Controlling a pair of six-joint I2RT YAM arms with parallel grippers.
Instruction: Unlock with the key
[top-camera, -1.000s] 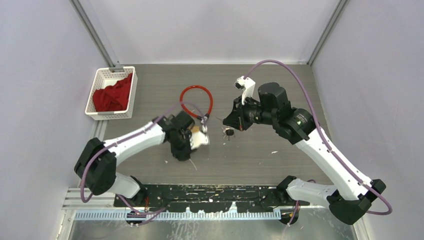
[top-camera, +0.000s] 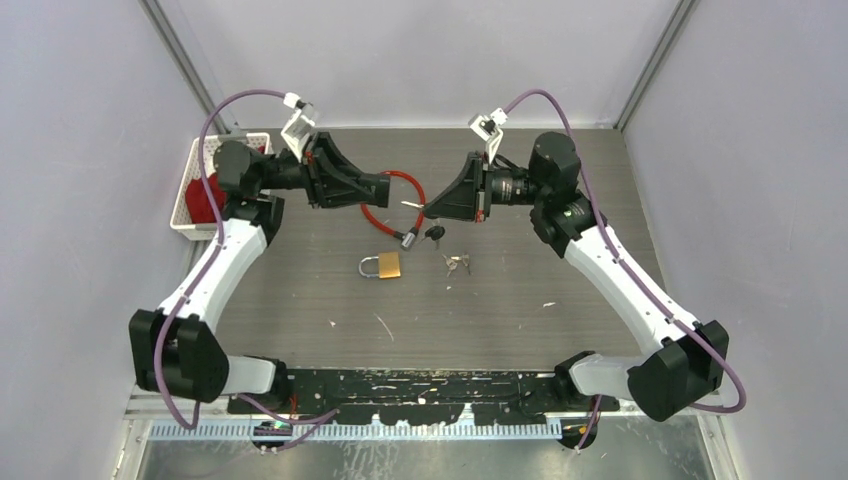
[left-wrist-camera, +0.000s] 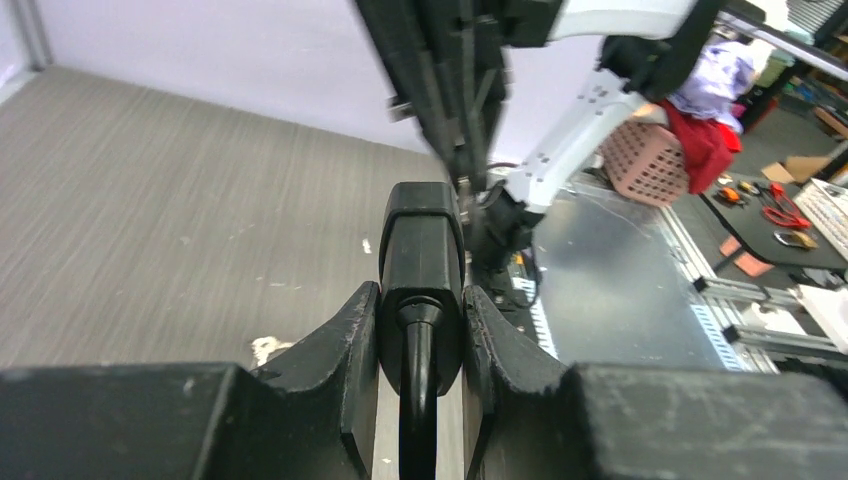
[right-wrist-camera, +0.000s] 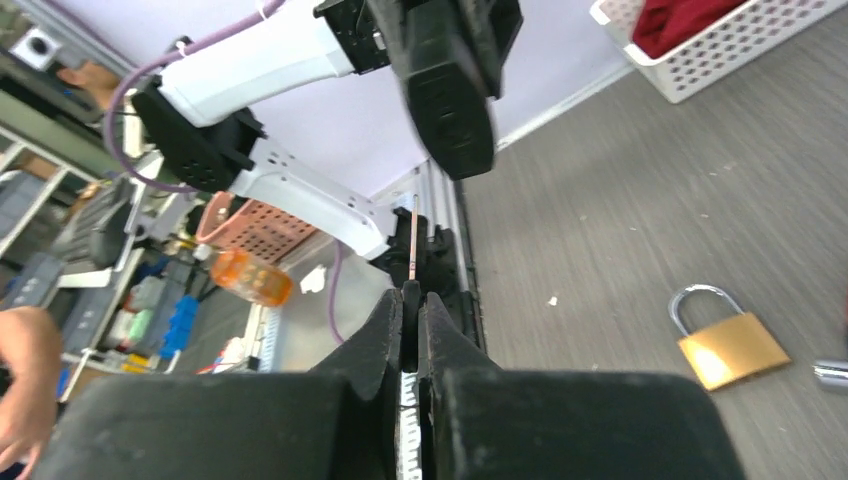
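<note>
A black padlock (top-camera: 381, 191) is held out at the tip of my left gripper (top-camera: 364, 189), which is shut on it. From the left wrist, the padlock's dark body (left-wrist-camera: 422, 245) sits narrow-side on between the two fingers. Facing it, my right gripper (top-camera: 427, 212) is shut on a key. The key's thin blade (right-wrist-camera: 413, 240) points forward, and its dark head (right-wrist-camera: 411, 310) is between the fingertips. The blade tip and the padlock (right-wrist-camera: 453, 120) are apart. Below the right gripper a black-headed key (top-camera: 435, 232) shows, seemingly dangling with the held one. The keyhole is not clear.
On the table lie a brass padlock (top-camera: 389, 265), a red cable lock (top-camera: 421, 197) and a small bunch of keys (top-camera: 457, 263). A white basket (top-camera: 181, 216) with red cloth stands at left. The table's front and right are mostly clear.
From low over the brass padlock, the left arm has swung up and back, with the black padlock now showing at its tip. The right gripper has shifted left and farther back with its key.
</note>
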